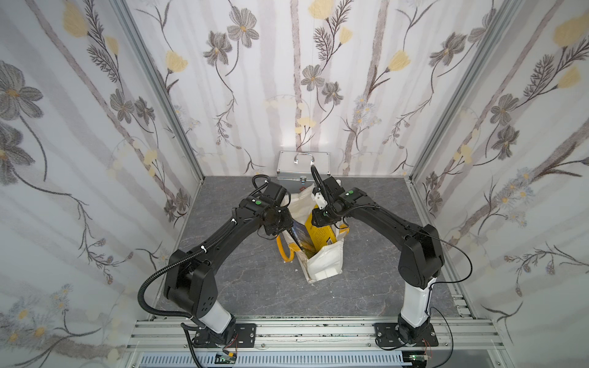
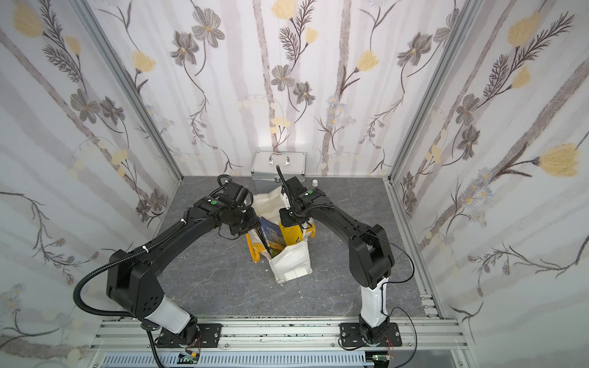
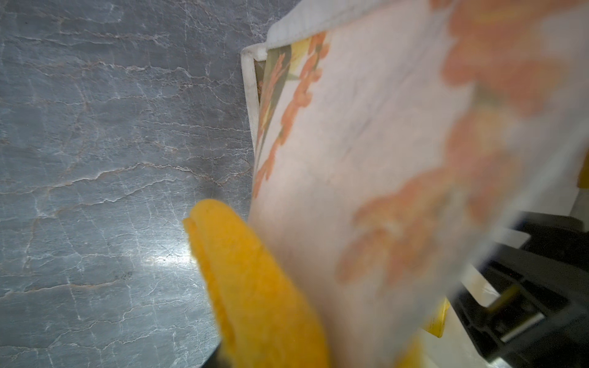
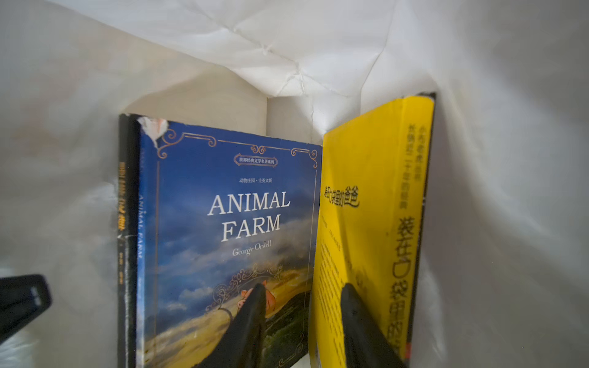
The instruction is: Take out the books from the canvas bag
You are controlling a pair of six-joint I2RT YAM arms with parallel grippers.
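Observation:
The white canvas bag (image 1: 325,262) stands open mid-table, its yellow handle (image 3: 257,294) hanging on the left side. Inside, the right wrist view shows a blue Animal Farm book (image 4: 202,245), a dark-spined book (image 4: 126,245) against its left, and a yellow book (image 4: 374,220) leaning at the right. My right gripper is open over them, one finger before the blue cover, the other before the yellow one; contact cannot be judged. My left gripper (image 1: 286,228) is at the bag's left rim; the bag and handle hide most of its fingers in the left wrist view.
A silver case (image 1: 303,162) stands against the back wall, close behind the bag. A small white bottle (image 2: 314,182) is behind the right arm. The grey table (image 1: 380,257) is clear on both sides of the bag.

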